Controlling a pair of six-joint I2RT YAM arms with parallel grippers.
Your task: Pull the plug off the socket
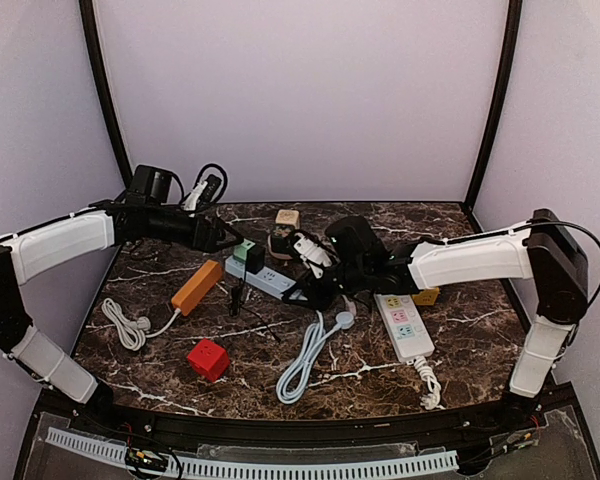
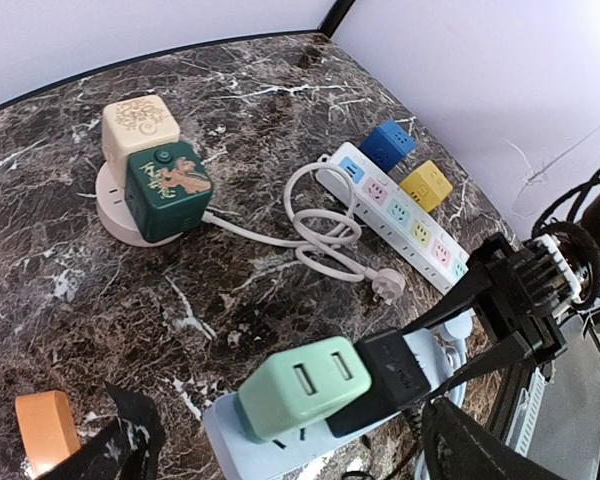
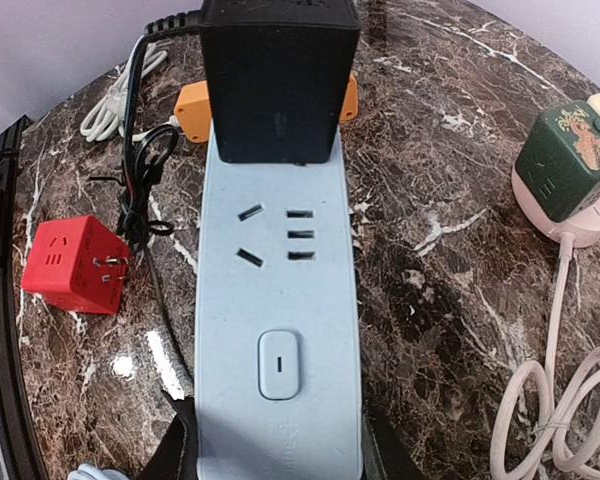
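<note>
A light-blue power strip is held up off the table, over its middle, its near end between the fingers of my right gripper; in the right wrist view the strip runs up the middle from the fingers to a black adapter. Two plugs sit at its far end: a green cube plug and, beside it, a black adapter with a dark cable. The adapter hides the green plug in the right wrist view. My left gripper is open, its fingertips either side of the green plug in the left wrist view; whether they touch it cannot be told.
An orange strip lies left and a red cube in front. The strip's pale-blue cord loops towards the front edge. A white strip with coloured sockets is at right. Behind stands a dark-green cube on a round pink base.
</note>
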